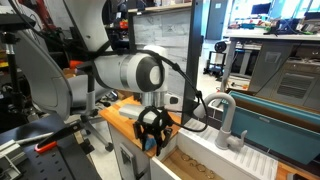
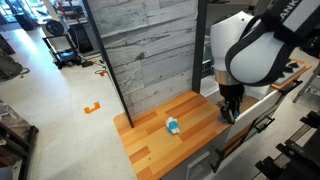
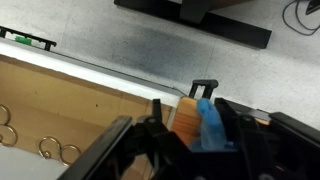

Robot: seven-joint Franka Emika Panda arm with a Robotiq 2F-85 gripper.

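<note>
A small blue object [image 3: 211, 124] shows between the dark fingers of my gripper in the wrist view, close to the right-hand finger. The fingers stand part open, with space on the object's left side, and whether they touch it cannot be told. In exterior view 1 the gripper [image 1: 152, 146] is low over the drawer's near left corner, around the blue object [image 1: 150, 143]. From the other side, the gripper [image 2: 228, 112] is by the counter's edge, and a bit of the blue object shows between its fingers.
The open drawer [image 1: 200, 160] beside the gripper holds several rings or hooks. A blue-and-white item [image 2: 173, 126] sits on the wooden counter [image 2: 150, 133], away from the gripper. A grey faucet [image 1: 226, 115] rises behind the drawer.
</note>
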